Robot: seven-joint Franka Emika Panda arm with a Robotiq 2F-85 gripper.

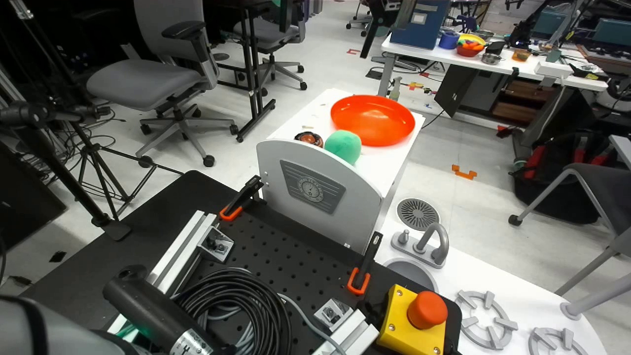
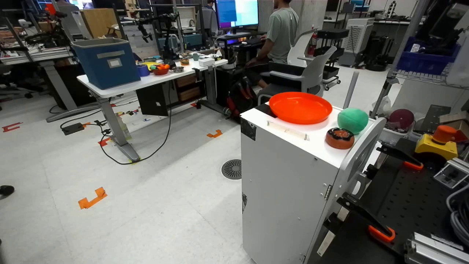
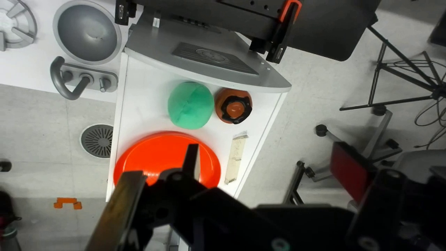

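My gripper stands open in the wrist view, its fingers wide apart with nothing between them. Part of it also shows at the top of exterior view 1, dark and well above the white cabinet top (image 2: pixel 268 116). On that top lies a large orange-red plate (image 2: pixel 301 107), seemingly empty, though the wrist view has a finger covering part of it. A soft-looking green ball (image 3: pixel 191 105) sits between the plate and the grey back panel (image 3: pixel 196 62). Beside the ball is a small round orange-brown object with a black ring (image 3: pixel 233 106).
A tape strip (image 3: pixel 236 159) is stuck near the cabinet's edge. The grey panel rises beside the ball and the brown object. Past it lie a black perforated board (image 1: pixel 278 248) with clamps, a faucet (image 1: pixel 435 242) and a sink (image 3: pixel 87 32). White surface is free around the plate.
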